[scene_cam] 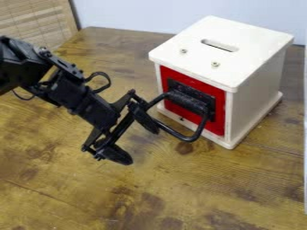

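Observation:
A white wooden box [252, 94] with a slot in its top stands at the right, its red front panel [174, 79] carrying a black fixture [191, 101] with a large black loop handle [179, 135] that sticks out toward the arm. My black gripper [124, 135] is beside the left end of that handle, angled down over the table, its fingers apart. Whether it touches the handle is hard to tell.
The wooden table [180, 193] is clear in front and at the left below the arm. A woven panel [30, 22] stands at the back left, and a pale edge runs along the far right.

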